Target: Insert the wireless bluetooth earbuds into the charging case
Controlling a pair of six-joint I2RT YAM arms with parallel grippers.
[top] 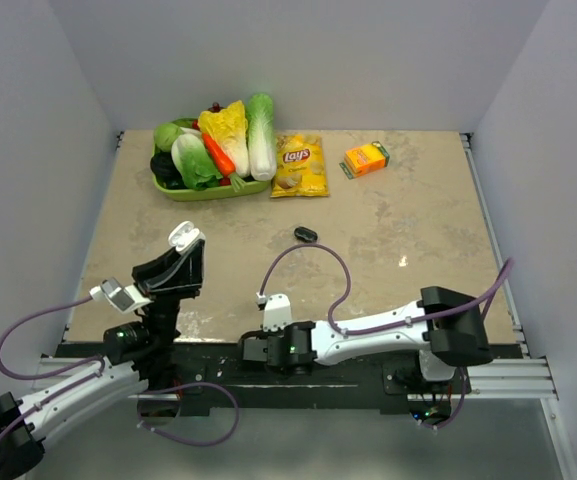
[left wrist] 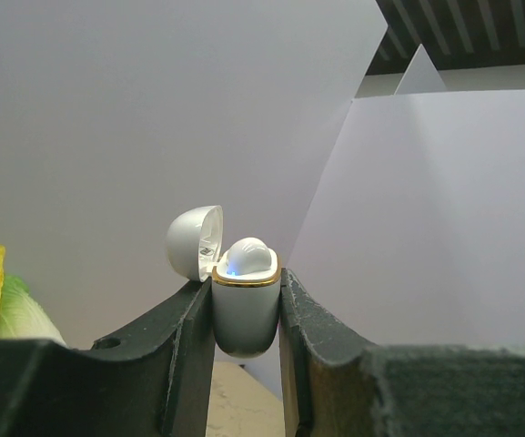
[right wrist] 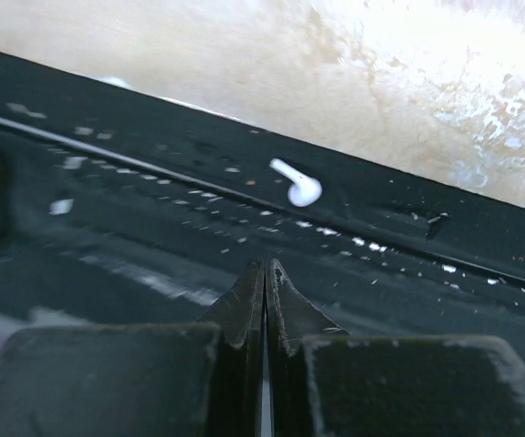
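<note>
The white charging case, lid raised, is held upright by my left gripper, shut on its body; a white earbud with a small blue light sits inside. The case also shows in the top view. My right gripper points down, shut with nothing visible between its fingers. Beyond its tips in the right wrist view a loose white earbud lies on the black strip along the table's front edge.
The tabletop holds a basket of vegetables, a chips bag, a yellow box and a small dark object. The middle is largely clear. Walls bound the sides and back.
</note>
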